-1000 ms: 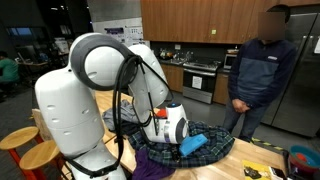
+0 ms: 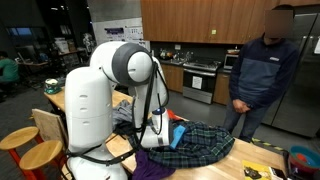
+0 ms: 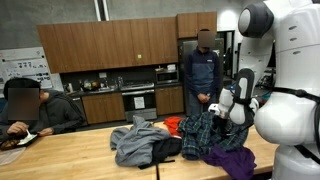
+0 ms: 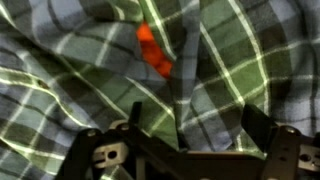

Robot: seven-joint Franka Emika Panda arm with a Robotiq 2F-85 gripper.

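Note:
A green, navy and white plaid cloth (image 4: 90, 70) fills the wrist view, creased and bunched. An orange-red patch (image 4: 153, 52) shows at a fold near the upper middle. My gripper stands open above the plaid, its two dark fingers apart at the lower left and lower right, with nothing held between them. In exterior view 1 the same plaid cloth (image 2: 208, 143) lies spread on the table, with a blue part (image 2: 178, 132) at the arm's end over its left side. The fingertips are hard to make out there.
A purple cloth (image 3: 232, 161) lies at the near side, beside the plaid. Grey cloth (image 3: 138, 142), a black cloth (image 3: 166, 149) and a red cloth (image 3: 173, 125) are piled farther along. A person (image 2: 262, 70) stands behind the table. Bare wood (image 3: 60, 152) lies beyond the pile.
The arm's end and its blue part have shifted left and slightly up in exterior view 1. The plaid cloth looks much the same.

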